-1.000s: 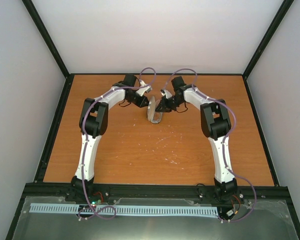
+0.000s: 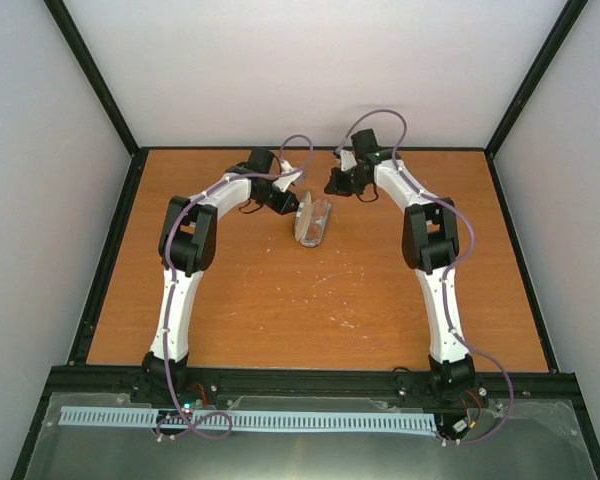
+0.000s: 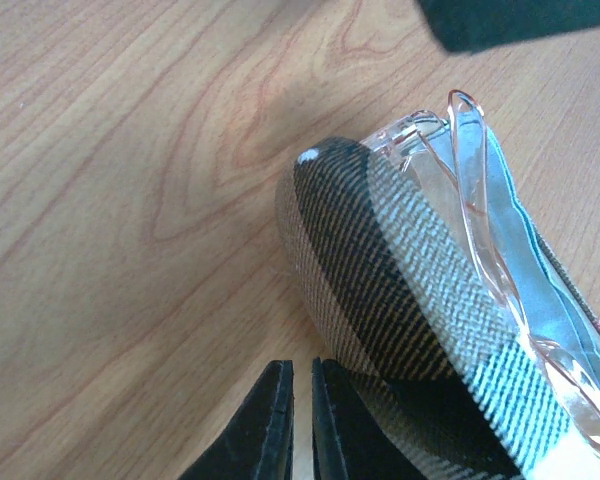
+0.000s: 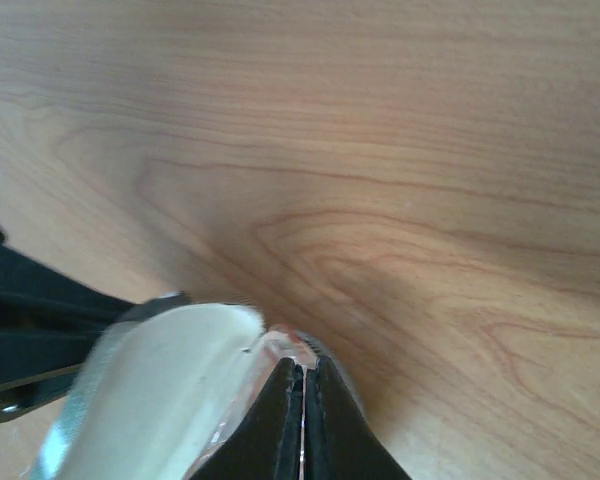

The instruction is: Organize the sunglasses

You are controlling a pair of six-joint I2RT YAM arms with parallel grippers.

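Note:
An open glasses case (image 2: pixel 302 222), checked fabric outside and light blue inside, lies mid-table with clear sunglasses (image 2: pixel 316 220) in it. In the left wrist view the case (image 3: pixel 370 260) stands beside my left gripper, whose fingertips are at its fabric wall; it is shut on the case's edge. My right gripper (image 2: pixel 330 188) is above and right of the case, shut with nothing visible between its fingers; in the right wrist view its tips (image 4: pixel 304 368) sit over the case's pale lid (image 4: pixel 160 390) and the pinkish glasses.
The wooden table (image 2: pixel 400 300) is clear around the case. Both arms reach in from the near edge, their grippers close together above the middle.
My right gripper has moved up and away from the case, toward the back of the table, uncovering the glasses in the top view. The left arm and case look unchanged.

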